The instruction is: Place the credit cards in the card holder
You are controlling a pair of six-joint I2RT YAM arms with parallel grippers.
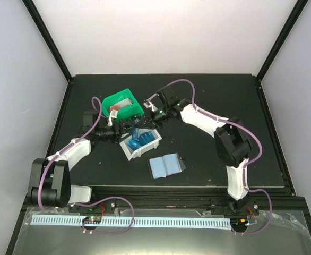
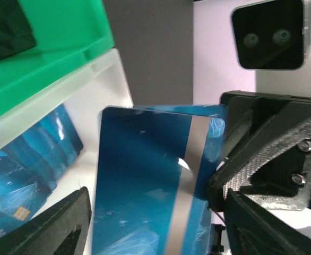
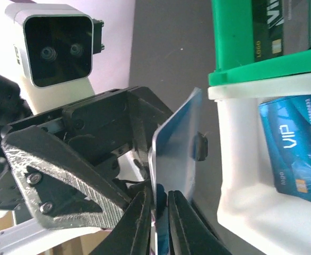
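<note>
My right gripper is shut on a blue card with a silver stripe, held upright above the white bin; in the right wrist view it shows nearly edge-on. My left gripper stands part open at that card, its fingers low either side of it in the left wrist view. More blue cards, one marked VIP, lie in the white bin. The card holder, with light blue sleeves, lies open on the mat in front of the bins.
The green bin, holding dark cards and a reddish item, adjoins the white bin at the back left. The black mat to the right of the card holder is clear.
</note>
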